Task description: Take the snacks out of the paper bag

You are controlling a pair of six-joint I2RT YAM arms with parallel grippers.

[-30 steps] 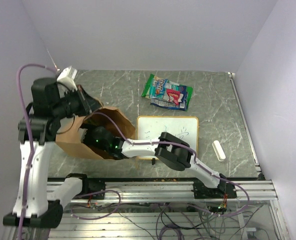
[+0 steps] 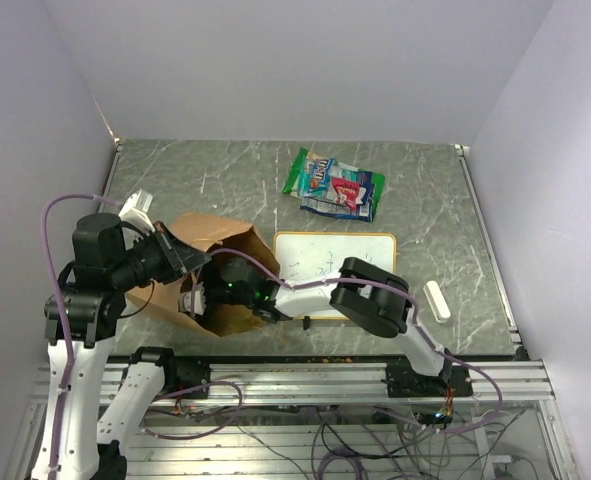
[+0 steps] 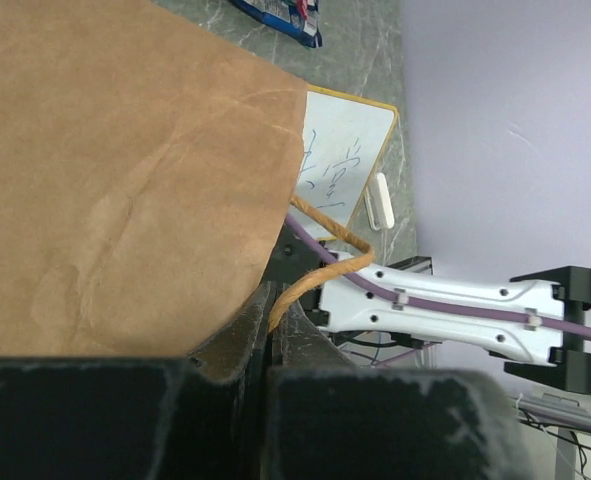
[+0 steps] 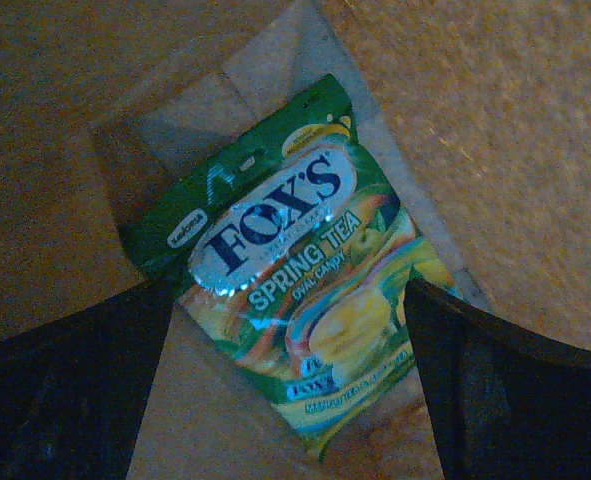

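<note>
The brown paper bag (image 2: 215,225) lies on its side at the left of the table, its body filling the left wrist view (image 3: 115,170). My left gripper (image 2: 193,264) is shut on its twisted paper handle (image 3: 325,274) at the bag's upper edge. My right gripper (image 2: 195,302) is inside the bag, open; in the right wrist view its fingers stand either side of a green Fox's Spring Tea candy packet (image 4: 285,260) lying in the bag. In the top view the packet is mostly hidden by the right arm.
A pile of snack packets (image 2: 330,185) lies at the back middle. A whiteboard (image 2: 335,250) lies right of the bag, partly under the right arm, with a white eraser (image 2: 436,300) further right. The back right of the table is clear.
Over the last second my left gripper moved forward and right with the handle, and the bag shifted with it toward the front right. The right arm also moved toward the front edge, inside the bag.
</note>
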